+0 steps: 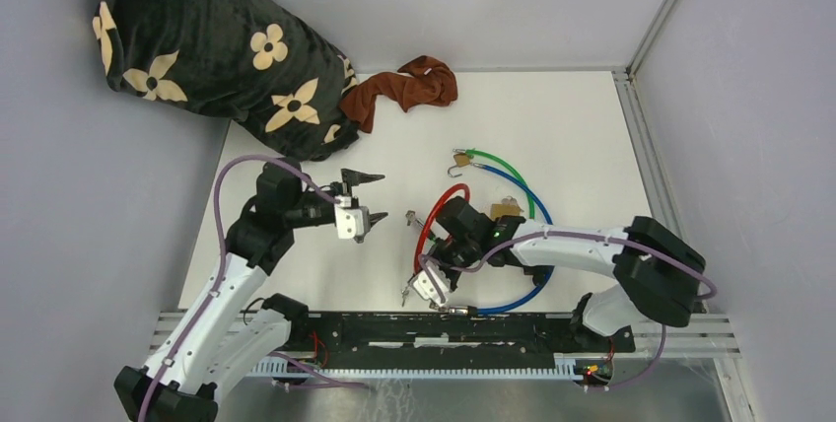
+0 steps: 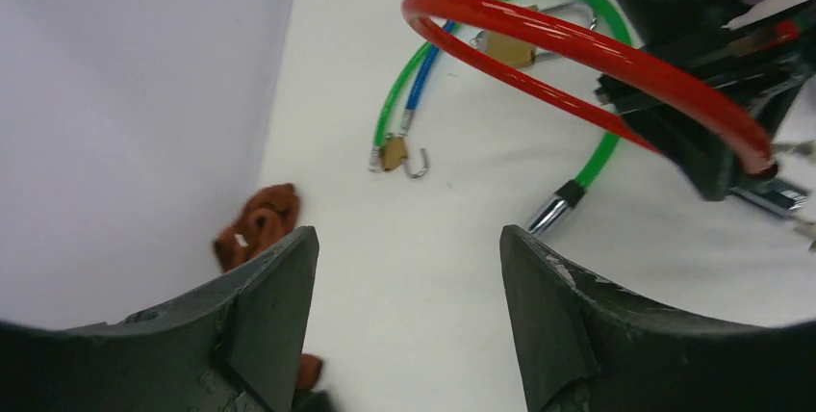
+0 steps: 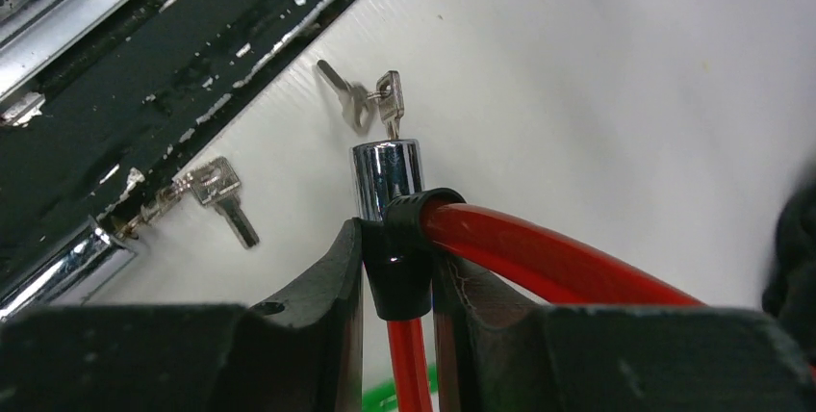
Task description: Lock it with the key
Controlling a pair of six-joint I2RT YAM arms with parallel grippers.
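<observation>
In the top view the red cable lock's loop point(image 1: 434, 220) curves beside my right arm. Its chrome and black end point(image 3: 389, 179) lies between the fingers of my right gripper; whether both fingers press on it cannot be told. A key point(image 3: 390, 104) sits at the end of that chrome cylinder, with a second key point(image 3: 348, 96) hanging from it. My left gripper point(image 1: 384, 197) stands open and empty over the table's left side. The green lock point(image 2: 553, 208) lies on the table before it. Near the front edge rests the blue lock's chrome end point(image 3: 65, 270), with a key point(image 3: 234, 218) beside it.
A small padlock point(image 1: 462, 159) and a larger brass one point(image 1: 505, 208) lie among the cables. A brown cloth point(image 1: 409, 87) and a dark patterned cushion point(image 1: 246, 57) occupy the back left. White table stays clear at the back right.
</observation>
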